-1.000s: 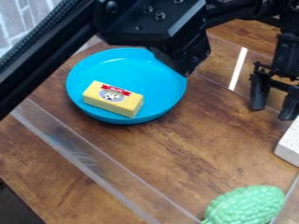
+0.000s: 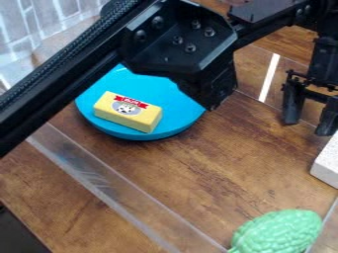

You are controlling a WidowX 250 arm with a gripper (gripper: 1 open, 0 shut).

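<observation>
A yellow boxed block with a red label (image 2: pixel 119 111) lies on a blue plate (image 2: pixel 179 126) at the left. My black gripper (image 2: pixel 310 114) is at the right edge, low over the wooden table, with its two fingers apart and nothing visible between them. My arm crosses the top of the view and hides the back of the plate.
A green brain-like object (image 2: pixel 275 231) lies at the front right. A white block (image 2: pixel 327 163) sits at the right edge below the gripper. Clear strips cross the table (image 2: pixel 172 178); the middle front is free.
The upper arm segment over the plate has shifted slightly downward. The gripper and the objects look the same.
</observation>
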